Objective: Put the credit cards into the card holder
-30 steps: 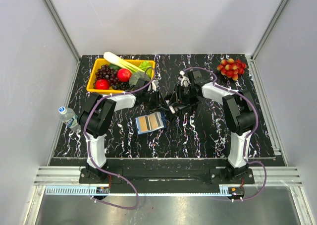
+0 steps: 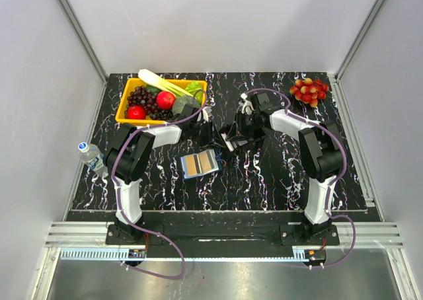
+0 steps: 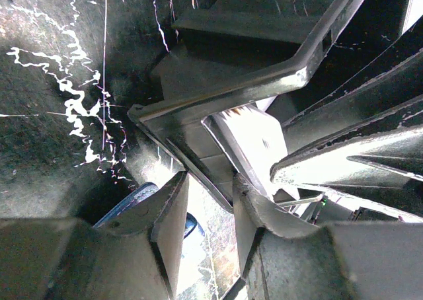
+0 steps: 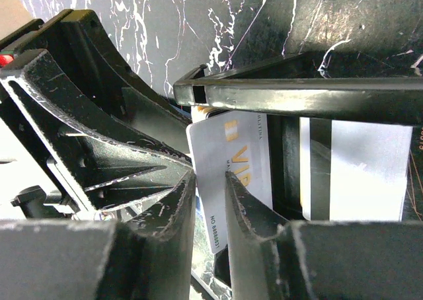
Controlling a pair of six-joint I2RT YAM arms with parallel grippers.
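Observation:
A black card holder [image 4: 310,98] sits at the table's centre between both grippers, with a white card bearing gold lettering [image 4: 231,154] partly in a slot under its bar and another white card [image 4: 363,168] to the right. My right gripper has its fingertips at the lettered card's lower part; whether they grip it is unclear. My left gripper is at the holder's corner, fingertips close together; what lies between them is unclear. A blue-edged case with tan panels [image 2: 200,164] lies below the holder in the top view.
A yellow crate of produce [image 2: 121,112] stands at the back left, grapes [image 2: 308,90] at the back right, and a water bottle [image 2: 92,158] at the left edge. The front of the table is mostly clear.
My right arm has shifted very slightly over the last second at the holder; the left arm looks unchanged in the top view.

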